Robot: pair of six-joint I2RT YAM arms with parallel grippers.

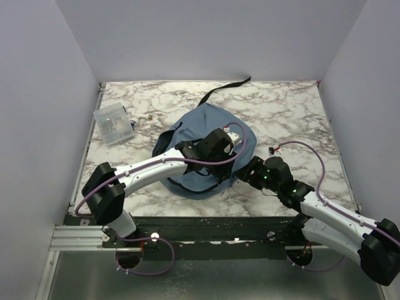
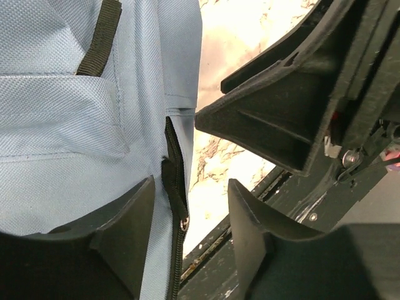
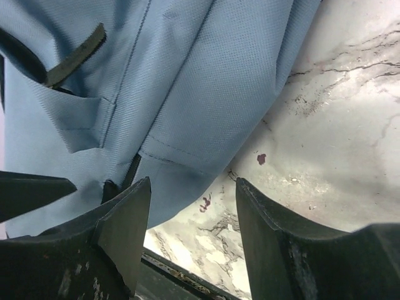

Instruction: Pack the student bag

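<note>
A light blue fabric bag (image 1: 206,119) with black straps lies open on the marble table, a black zipper (image 2: 179,200) along its edge. My left gripper hangs over that zipper and its pull, fingers parted on either side of it. My right gripper is part open above the bag's right edge, beside the bare table. In the top view both grippers meet near the bag's lower right, with the left arm covering part of the bag.
A clear plastic box (image 1: 114,124) and small objects (image 1: 150,117) lie at the back left. The marble table (image 1: 294,106) is clear at the back right.
</note>
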